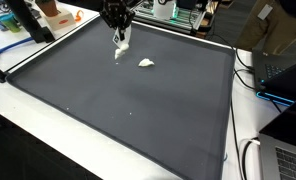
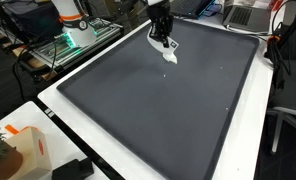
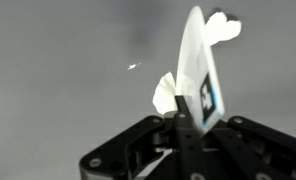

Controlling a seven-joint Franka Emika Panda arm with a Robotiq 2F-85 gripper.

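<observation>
My gripper is shut on a white, thin, paper-like piece (image 3: 195,60) that has a blue and dark mark near the fingers. In exterior view 1 the gripper (image 1: 120,37) is over the far part of the dark board, with the held white piece (image 1: 123,51) hanging below it. Exterior view 2 shows the same piece (image 2: 157,44) at the gripper. A separate small white piece (image 1: 146,62) lies on the board to its right; the wrist view has a white piece (image 3: 224,28) at upper right. Whether the white patch (image 3: 165,95) nearer the fingers belongs to the held piece, I cannot tell.
The dark grey board (image 1: 118,95) is largely bare towards the front. A laptop (image 1: 278,140) is at the right side, and a black cable runs nearby. An orange pot (image 1: 56,20) and other items are at the far left.
</observation>
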